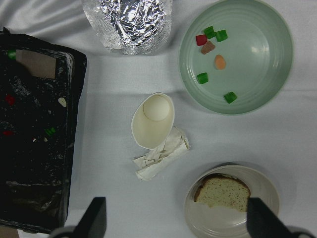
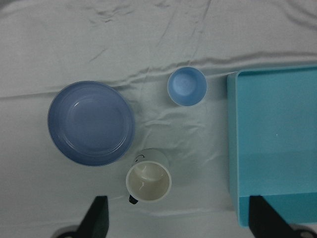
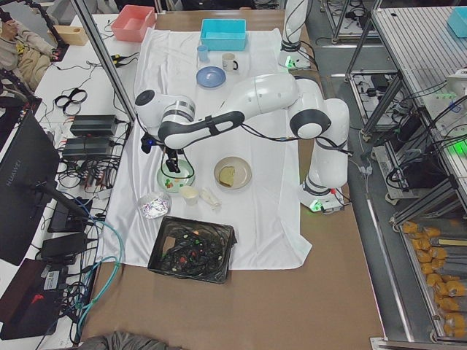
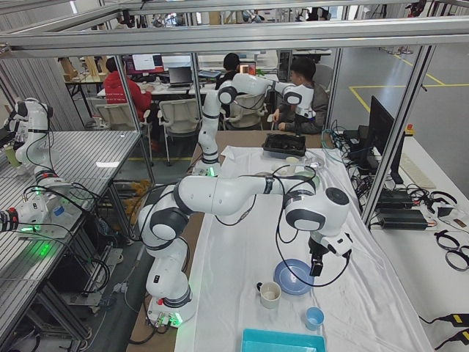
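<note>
My left gripper hangs open over the table, nothing between its fingers. Below it are a green plate [image 1: 247, 59] with candy-like bits, a beige plate [image 1: 223, 223] with bread [image 1: 220, 193], a paper cup [image 1: 153, 119], crumpled paper [image 1: 158, 156], foil [image 1: 133, 22] and a black lined bin [image 1: 34, 168]. My right gripper also stands open and empty above a blue plate [image 2: 90, 124], a light blue cup [image 2: 186, 87], a white mug [image 2: 148, 181] and a teal tray [image 2: 272, 139].
A pink container [image 3: 133, 22] sits at the far end beside the cloth. Monitors, cables and equipment crowd the side table. The middle of the white cloth [image 4: 234, 257] is mostly clear.
</note>
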